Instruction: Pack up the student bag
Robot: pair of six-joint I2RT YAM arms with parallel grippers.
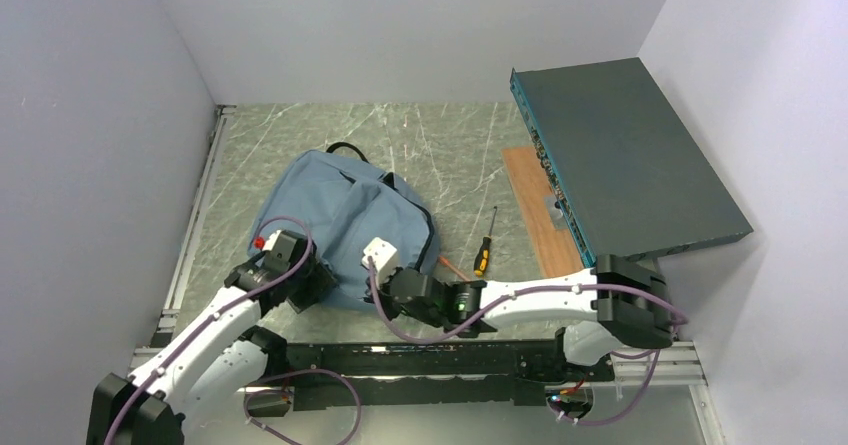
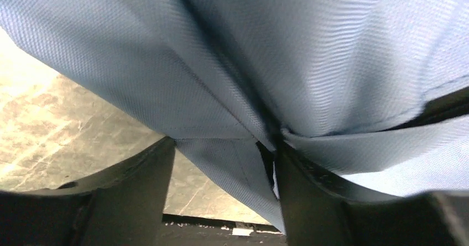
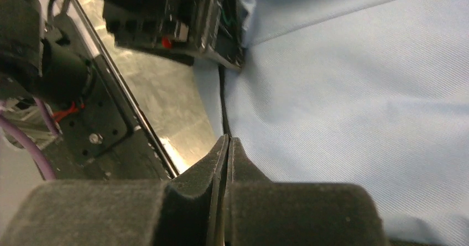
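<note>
The blue-grey student bag (image 1: pixel 350 215) lies on the stone-patterned table, its black handle pointing to the back. My left gripper is at the bag's front left edge with its fingers part open. Folded bag cloth (image 2: pixel 215 141) lies between and below its fingertips, and a dark opening runs past the right finger. My right gripper is shut over the bag's front, nothing clearly showing between its fingers. Its tips line up with a dark seam of the bag (image 3: pixel 332 119). What the bag holds is hidden.
A yellow and black screwdriver (image 1: pixel 483 255) and a thin orange item (image 1: pixel 455 268) lie right of the bag. A large dark box (image 1: pixel 630 155) overhangs a wooden board (image 1: pixel 540 210) at the right. The table behind the bag is clear.
</note>
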